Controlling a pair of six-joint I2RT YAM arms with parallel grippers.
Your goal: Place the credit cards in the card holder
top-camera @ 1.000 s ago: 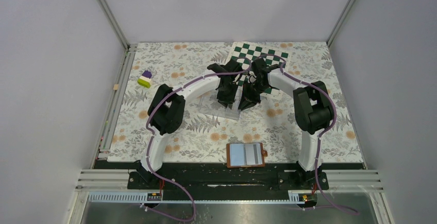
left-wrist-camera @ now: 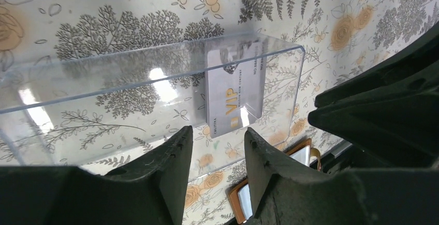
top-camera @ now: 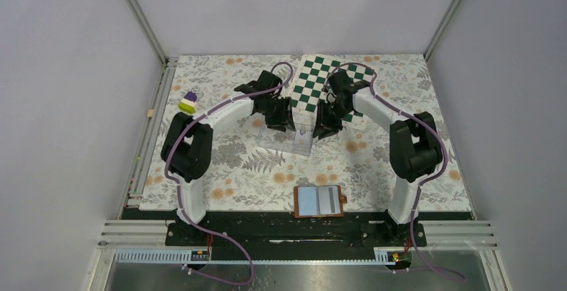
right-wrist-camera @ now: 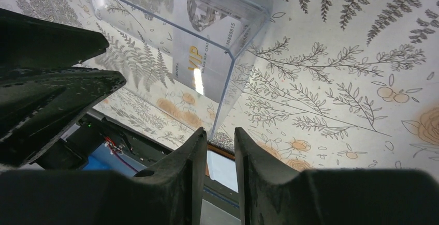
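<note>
A white card (left-wrist-camera: 233, 85) with yellow VIP lettering lies inside a clear, open-topped box (top-camera: 271, 142), near its right end; this box looks like the card holder. Through the box's clear wall, the same card (right-wrist-camera: 199, 54) shows in the right wrist view. My left gripper is open with empty space between its fingers, above the box. At the box's right end is my right gripper, its fingers a little apart and nothing between them. Whether more cards lie under the top one, I cannot tell.
A brown-edged, wallet-like case (top-camera: 319, 201) with pale panels lies at the front edge. Behind the grippers is a green-and-white checkered board (top-camera: 311, 77). A purple, white and yellow-green block (top-camera: 188, 102) sits at far left. Both sides of the table have free room.
My left gripper has moved left, away from the box's right end, and the fingers are clear of the card. The right gripper has shifted slightly to the right.
</note>
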